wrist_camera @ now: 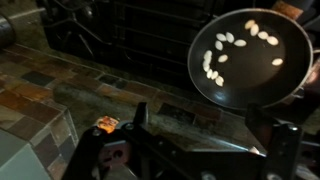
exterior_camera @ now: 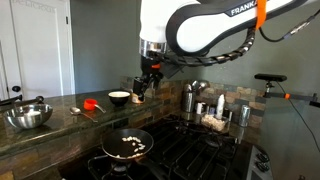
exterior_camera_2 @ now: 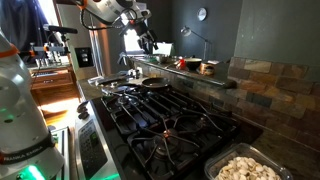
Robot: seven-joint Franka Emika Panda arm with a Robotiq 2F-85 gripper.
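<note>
A dark frying pan (exterior_camera: 128, 145) rests on the stove's far-left burner, with several small white pieces (wrist_camera: 221, 44) scattered inside it. My gripper (exterior_camera: 143, 92) hangs in the air above and behind the pan, near the counter ledge. In the wrist view its two dark fingers stand wide apart at the bottom, with nothing between them. The pan (wrist_camera: 250, 90) lies toward the upper right in that view, well below the fingers.
The ledge holds a metal bowl (exterior_camera: 29, 116), a small red measuring cup (exterior_camera: 91, 104) and a dark bowl (exterior_camera: 119, 98). A tray of pale pieces (exterior_camera_2: 247, 168) stands at the stove's other end. Bare black grates (exterior_camera_2: 170, 135) lie between.
</note>
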